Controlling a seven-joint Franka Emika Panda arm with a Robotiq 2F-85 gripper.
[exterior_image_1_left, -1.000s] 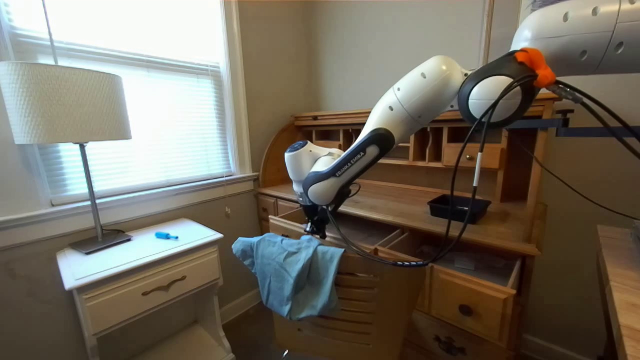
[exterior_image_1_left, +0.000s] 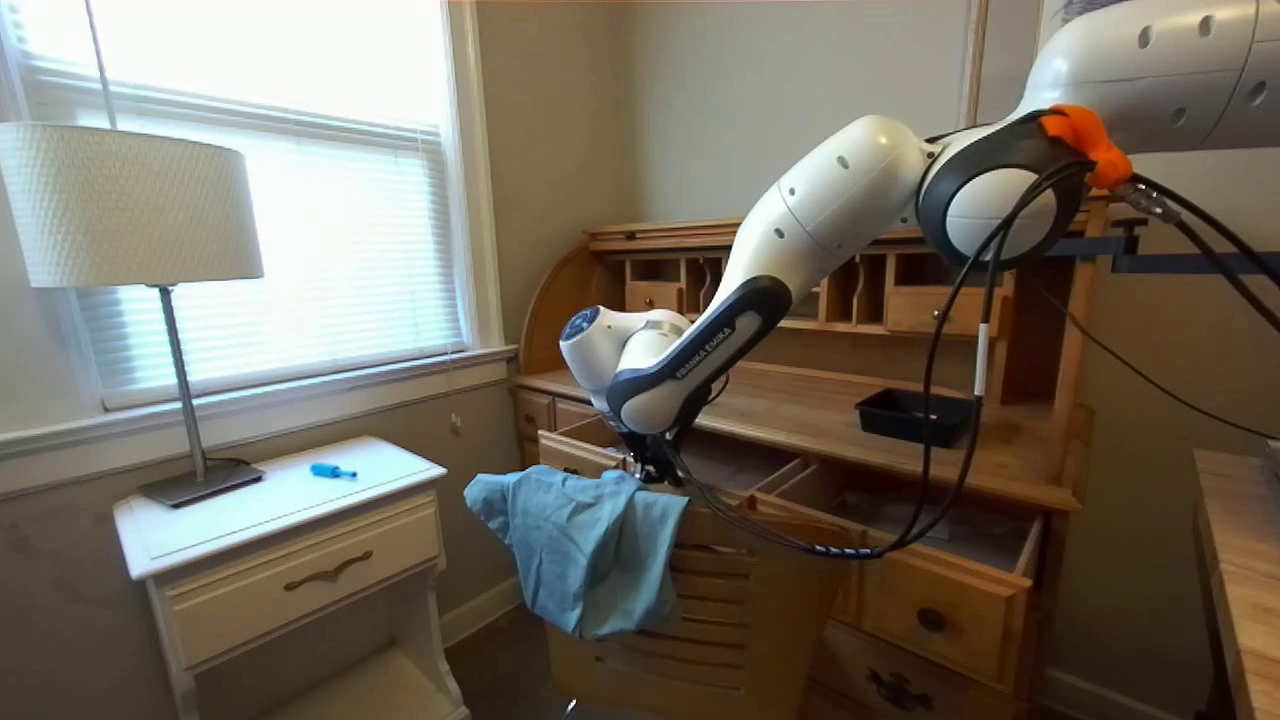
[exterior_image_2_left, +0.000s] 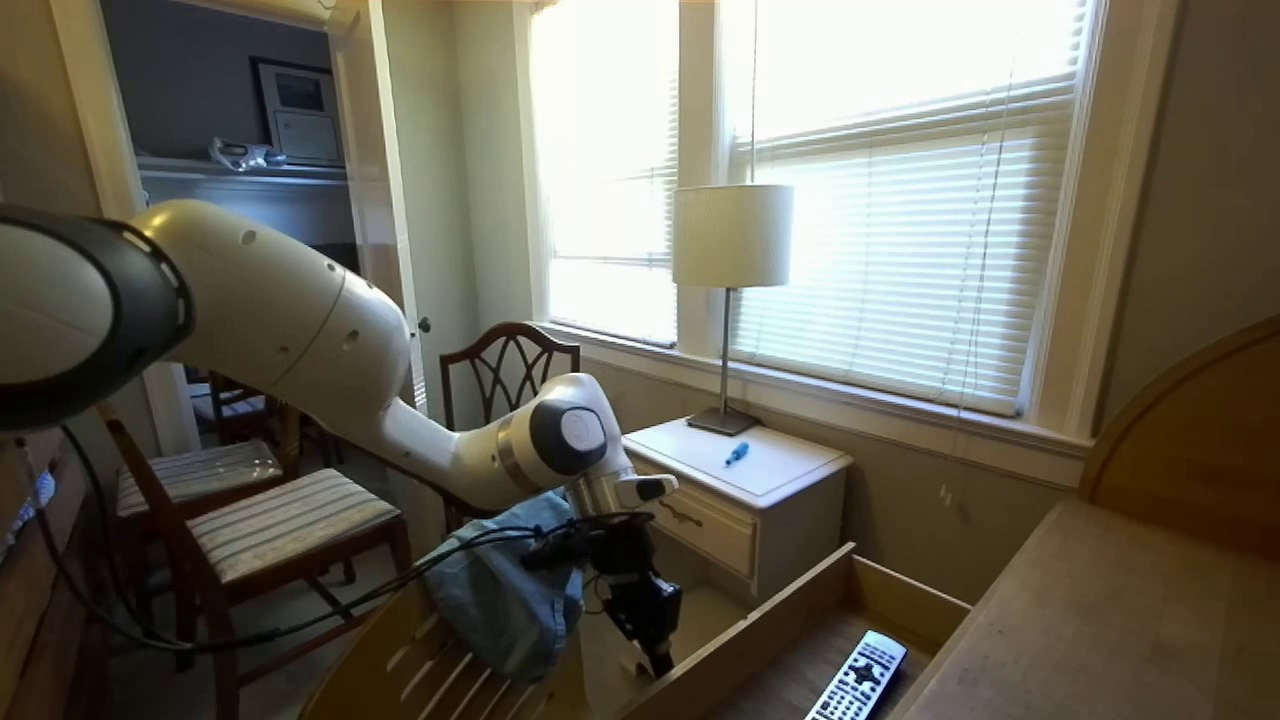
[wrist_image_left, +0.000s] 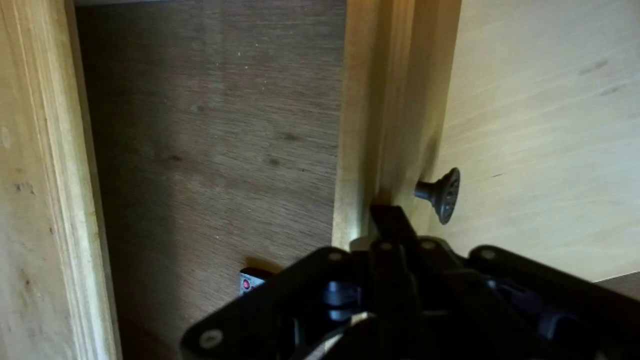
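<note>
My gripper is shut, and nothing shows between its fingers. In the wrist view its tip is over the front panel (wrist_image_left: 396, 90) of a pulled-out wooden drawer, close beside a dark round knob (wrist_image_left: 447, 195). Whether it touches the wood I cannot tell. The second exterior view shows the gripper (exterior_image_2_left: 660, 662) pointing down outside the drawer wall (exterior_image_2_left: 756, 636). Inside that drawer lies a remote control (exterior_image_2_left: 861, 674); only one end of the remote (wrist_image_left: 250, 281) appears in the wrist view. Chair back and cloth hide the fingertips in the first exterior view.
A blue cloth (exterior_image_1_left: 588, 546) hangs over a wooden chair back (exterior_image_1_left: 744, 600) close to the arm. Another desk drawer (exterior_image_1_left: 948, 600) stands pulled out on the right. A black tray (exterior_image_1_left: 918, 415) rests on the desktop. A blue item (exterior_image_1_left: 332, 470) lies on the white nightstand (exterior_image_1_left: 360, 456).
My wrist has come down and tilted, with the gripper now lower and slightly further right in the first exterior view. The cloth, drawers and tray look unmoved.
</note>
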